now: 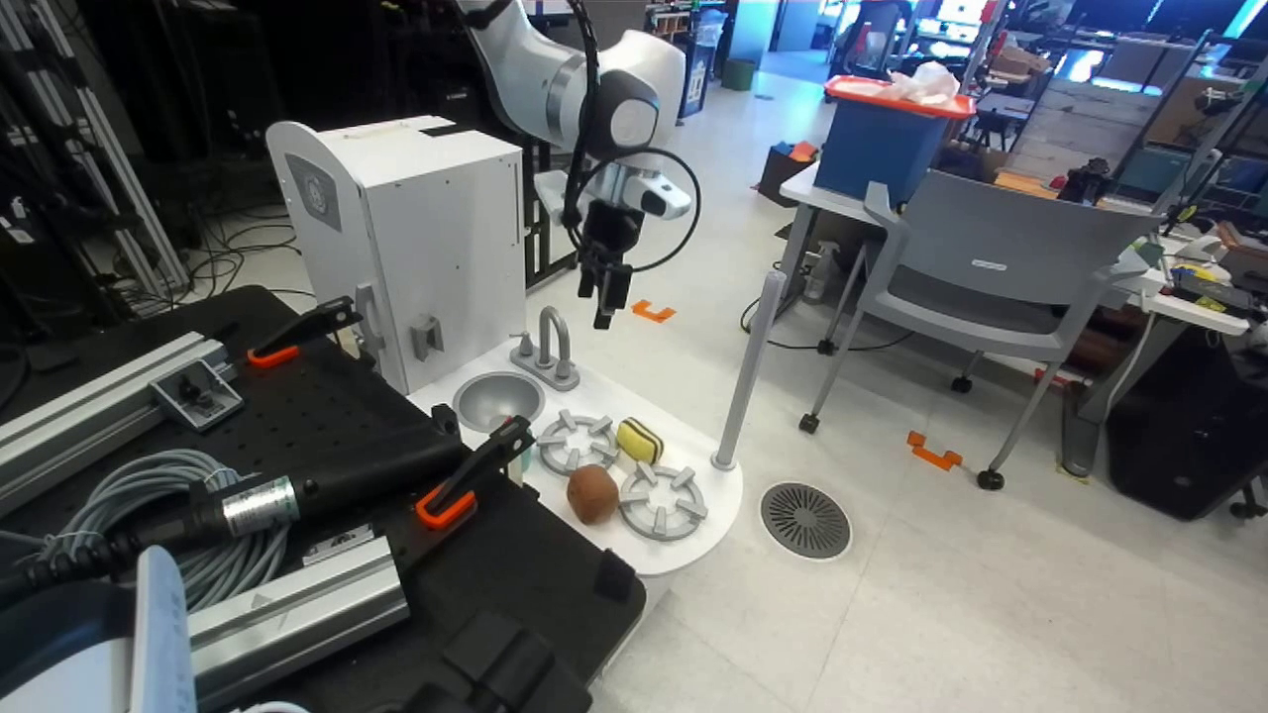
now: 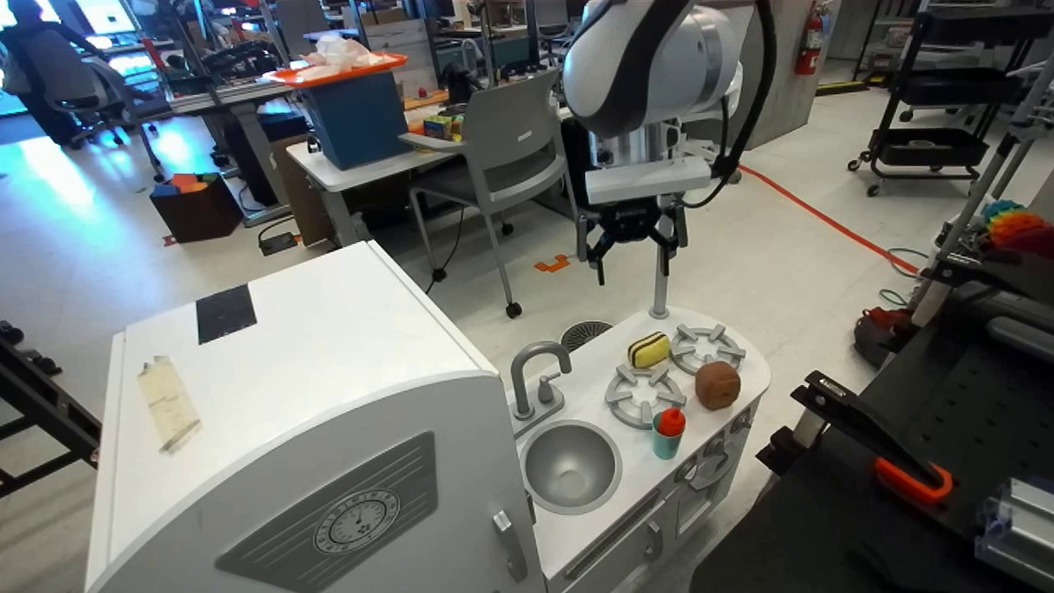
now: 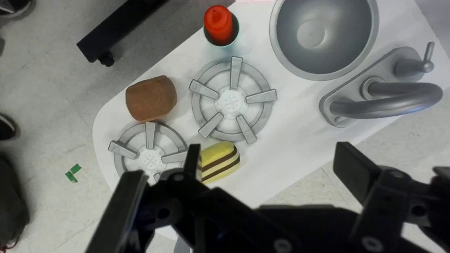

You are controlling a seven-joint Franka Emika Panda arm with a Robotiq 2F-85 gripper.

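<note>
My gripper hangs above the back edge of the white toy counter (image 3: pixel 291 145), its fingers (image 3: pixel 353 166) wide apart and nothing between them. In exterior view 2 the gripper (image 2: pixel 633 278) is well clear of the counter surface. A yellow, brown-striped toy cake slice (image 3: pixel 221 160) lies beside the two grey burners, partly behind one finger in the wrist view. A brown bread-like piece (image 3: pixel 150 97) rests at the counter's front edge, near both burners. A red-capped bottle (image 3: pixel 218 23) stands in a teal cup (image 2: pixel 666 441) between the sink and the front edge.
The round grey sink (image 2: pixel 571 466) and its tall faucet (image 2: pixel 533 380) lie toward the white cabinet (image 1: pixel 452 226). An upright grey post (image 1: pixel 751 368) rises from the counter's far end. A black table (image 1: pixel 523 594) with clamps borders the front.
</note>
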